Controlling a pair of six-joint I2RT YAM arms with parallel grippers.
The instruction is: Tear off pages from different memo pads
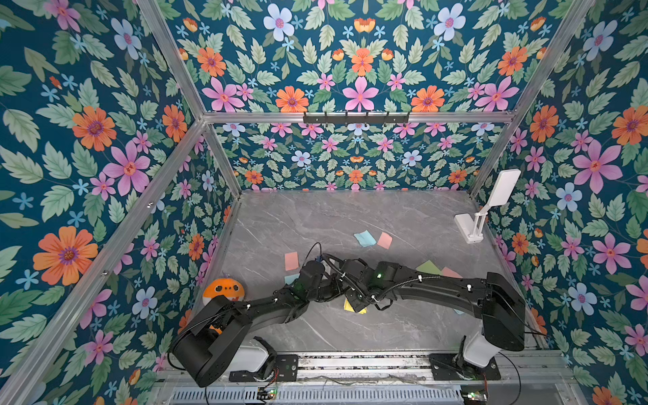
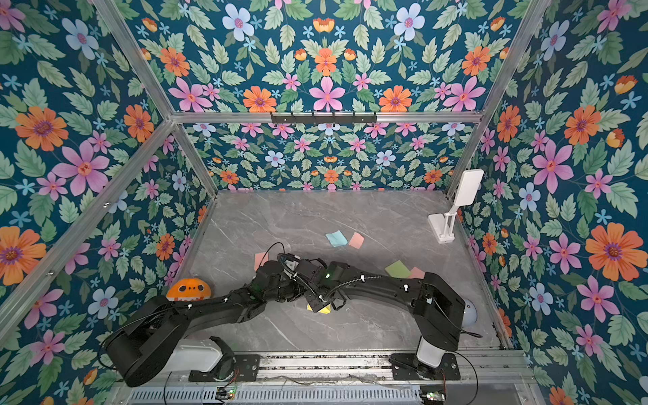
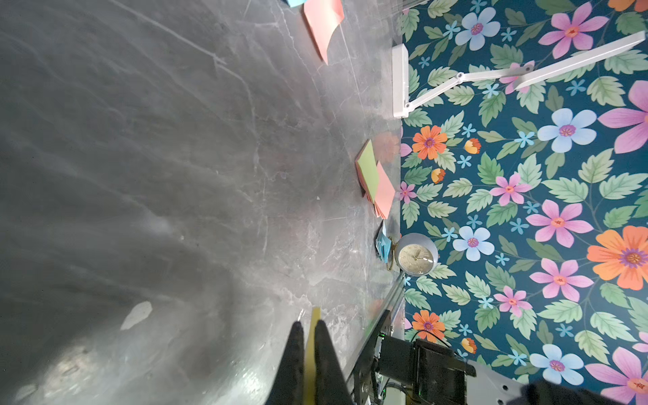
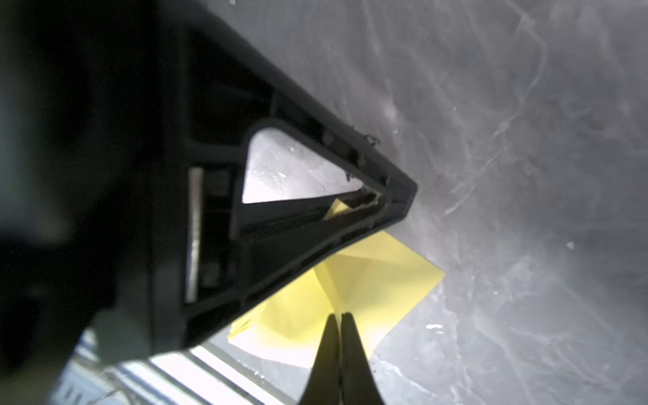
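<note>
A yellow memo pad (image 4: 398, 283) hangs creased below the left gripper, its sheets spread apart; only a small yellow corner (image 1: 354, 305) of it shows from the top left view. My left gripper is shut on the pad, a thin yellow strip standing between its fingers. Crossing in front of the paper in the right wrist view, my right gripper has its fingers together; whether it pinches a sheet I cannot tell. Both grippers meet near the table's middle, and the right arm hides much of the left one's tip from above.
Blue (image 1: 365, 237) and pink (image 1: 384, 240) sheets lie behind the arms. Another pink sheet (image 1: 291, 261) is at left; green paper (image 1: 428, 267) and pink paper (image 3: 384, 190) sit right. A white lamp (image 1: 476, 226) and an orange object (image 1: 223, 290) flank the table. The back is mostly clear.
</note>
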